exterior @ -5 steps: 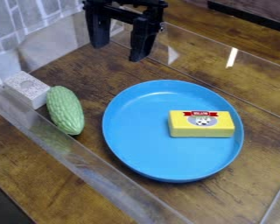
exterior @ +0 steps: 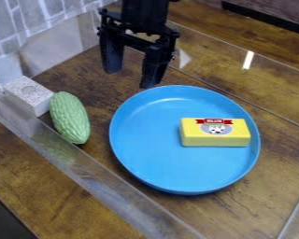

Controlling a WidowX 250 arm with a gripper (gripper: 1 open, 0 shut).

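My black gripper (exterior: 132,58) hangs from the top centre, above the wooden table behind the plate, with its two fingers spread apart and no object visible between them. Below it to the right is a blue plate (exterior: 152,154), on which a yellow box with a red-and-white label (exterior: 215,133) lies right of centre. Left of the plate, a pale green ridged vegetable (exterior: 68,118) rests on the table.
A white block (exterior: 27,94) sits at the far left beside the vegetable. Clear panels border the work area along the front left and back. Bare wooden tabletop (exterior: 252,93) shows behind and right of the plate.
The gripper has moved downward in the view, nearer the back of the blue plate. The plate, box, vegetable and white block stay where they were.
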